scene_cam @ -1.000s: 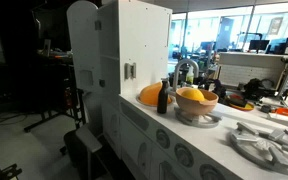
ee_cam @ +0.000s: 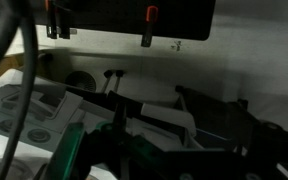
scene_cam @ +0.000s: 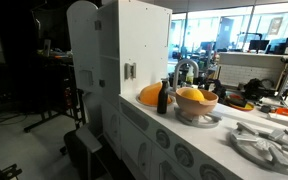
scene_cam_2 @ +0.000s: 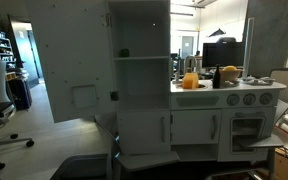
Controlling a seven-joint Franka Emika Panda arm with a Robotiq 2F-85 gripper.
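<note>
At the bottom of the wrist view my gripper shows as dark, poorly lit shapes, open, with nothing visible held between its fingers. Neither exterior view clearly shows it. A white toy kitchen (scene_cam: 142, 62) with a tall cabinet and a long counter fills much of exterior view 1. On the counter stand an orange bowl (scene_cam: 195, 104) with yellow things in it, a dark bottle (scene_cam: 163, 98) and an orange rounded object (scene_cam: 150, 93). Exterior view 2 shows the cabinet's large door (scene_cam_2: 69, 60) swung open and a small dark green object (scene_cam_2: 125, 53) on a shelf.
Grey metal pieces lie on a round tray (scene_cam: 246, 146) at the counter's near end. Below the counter in exterior view 2, an oven-like compartment (scene_cam_2: 247, 128) and a flap (scene_cam_2: 147, 160) stick out low down. Open floor (scene_cam_2: 29, 125) lies left of the cabinet.
</note>
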